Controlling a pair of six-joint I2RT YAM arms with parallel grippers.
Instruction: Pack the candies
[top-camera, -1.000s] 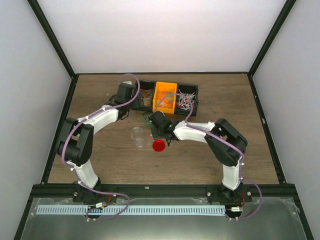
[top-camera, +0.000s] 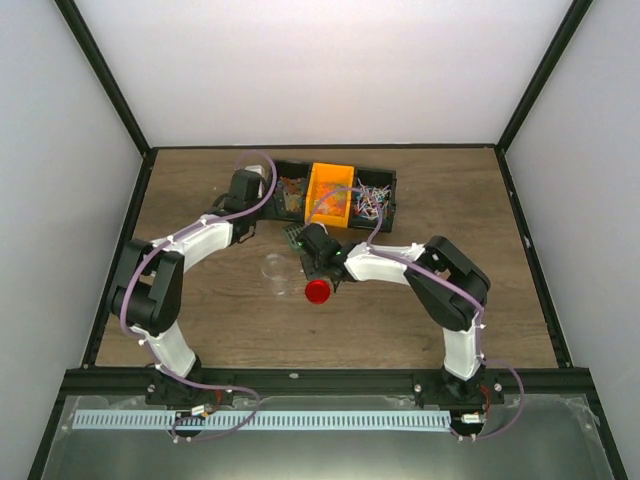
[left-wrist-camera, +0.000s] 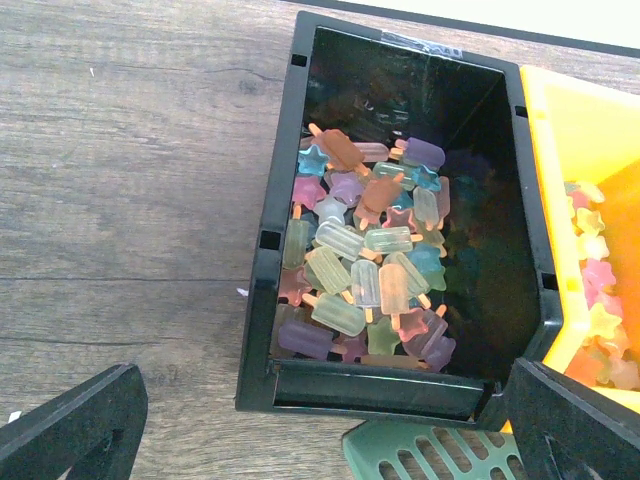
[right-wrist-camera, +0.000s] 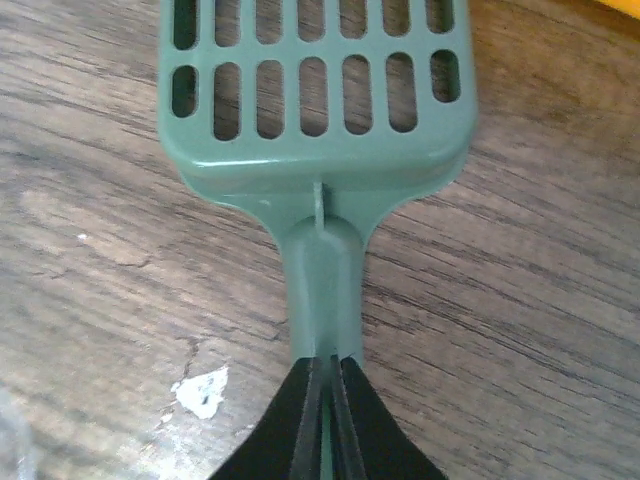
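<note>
A black bin (left-wrist-camera: 263, 300) holds popsicle- and star-shaped candies (left-wrist-camera: 365, 285). An orange bin (top-camera: 346, 172) beside it holds more candies. My left gripper stands open over the black bin's near side, its fingers wide apart. A green slotted scoop (right-wrist-camera: 317, 160) lies on the table. My right gripper is shut at the scoop's handle. A clear container (top-camera: 277, 270) and a red round item (top-camera: 318, 291) stand on the table near the right gripper.
A second black bin (top-camera: 386, 215) with white, thin-sticked pieces is at the right of the row. The table (top-camera: 200, 320) is clear at the front and at both sides.
The right arm has shifted very slightly; the left arm looks almost still. My right gripper has just closed at the green scoop's handle but missed it, and there is nothing between its fingers. The bins and other items look unchanged.
</note>
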